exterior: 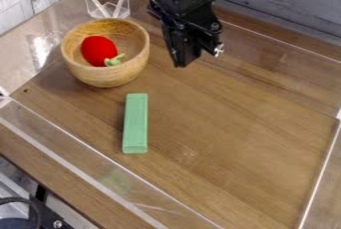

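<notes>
A wooden bowl (pixel 123 70) at the upper left holds a red object with a green tip (pixel 99 50), resembling a strawberry or tomato. A green rectangular block (pixel 136 123) lies on the table below it. My black gripper (pixel 210 50) hangs at the top centre, to the right of the bowl and apart from it. It looks shut, with nothing visible between its fingers.
The wooden table (pixel 240 143) is clear on the right and at the lower middle. Raised clear edging runs along its sides. A cable lies at the lower left corner, outside the table.
</notes>
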